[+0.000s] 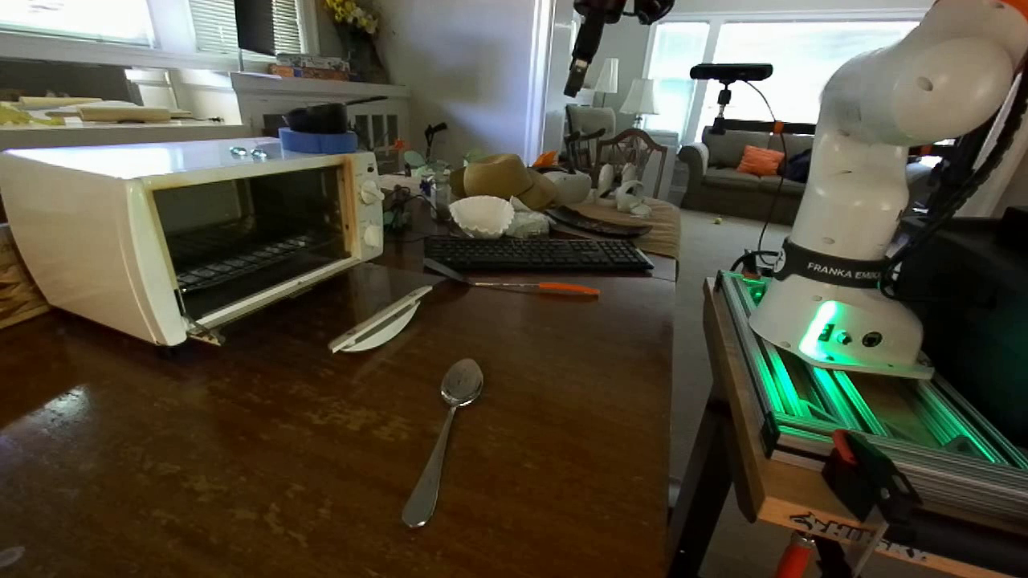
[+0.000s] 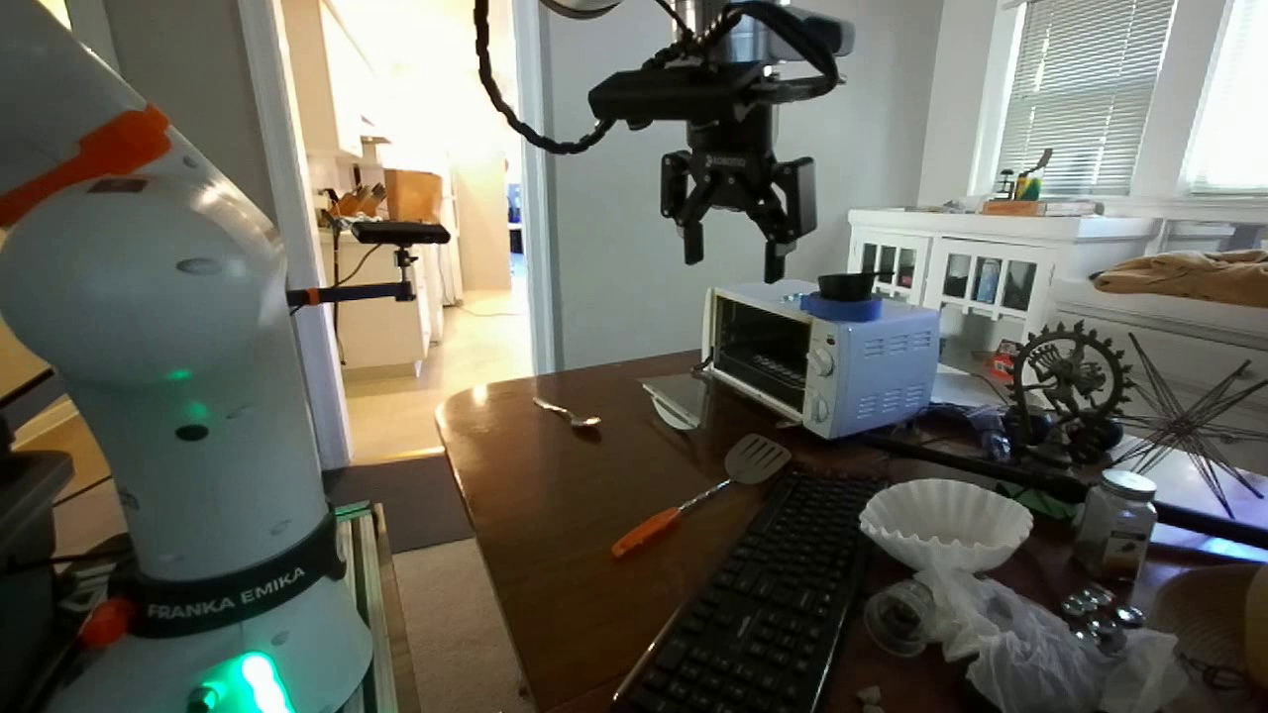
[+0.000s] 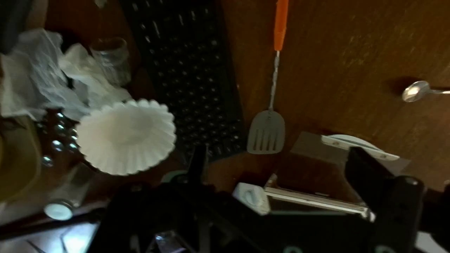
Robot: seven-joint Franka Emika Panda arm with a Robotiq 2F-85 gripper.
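High above the table, my gripper [image 2: 733, 263] stands open with nothing between its fingers. In the wrist view its dark fingers [image 3: 366, 168] spread wide over the scene below. A silver spoon [image 1: 441, 443] lies on the bare wood, its bowl toward the keyboard side. The spatula [image 2: 701, 499] with an orange handle rests flat beside the black keyboard [image 2: 773, 582]. The white toaster oven [image 2: 874, 368] has its front door [image 3: 322, 156] lowered, with a whitish half-round piece [image 2: 675, 411] at the door's outer edge. A small black pan [image 2: 845, 286] sits over a blue ring [image 2: 840, 309] on the oven.
A white fluted bowl [image 2: 945, 525], a glass jar [image 2: 1115, 523], crumpled clear plastic [image 2: 1034, 642] and a metal figurine [image 2: 1070, 380] crowd the side beyond the keyboard. Around the spoon the table [image 1: 289, 453] is largely clear.
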